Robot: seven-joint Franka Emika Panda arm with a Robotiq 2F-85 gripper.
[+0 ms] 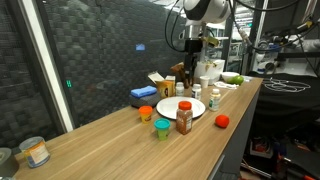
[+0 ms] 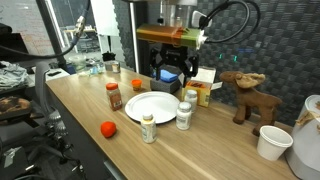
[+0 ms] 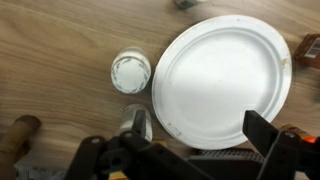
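Note:
My gripper (image 2: 172,74) hangs above the table near the far side of the white plate (image 2: 150,107), open, with nothing visible between its fingers. The wrist view looks down on the empty plate (image 3: 222,75), with the two dark fingers (image 3: 262,132) spread across the lower part. Beside the plate stand small white-capped bottles: one near the front (image 2: 148,128), another to its right (image 2: 183,117), and a third (image 2: 191,97) behind. A jar with an orange-red lid (image 1: 184,118) stands on the plate's other side. A red round fruit or vegetable (image 1: 222,121) lies by the table's front edge.
An orange cup (image 1: 146,113) and a teal cup (image 1: 162,128) stand near the jar. Behind the plate are a box with blue cloth (image 2: 167,76) and a yellow-and-white carton (image 2: 205,88). A brown moose figure (image 2: 257,98) and white cup (image 2: 272,142) stand farther right.

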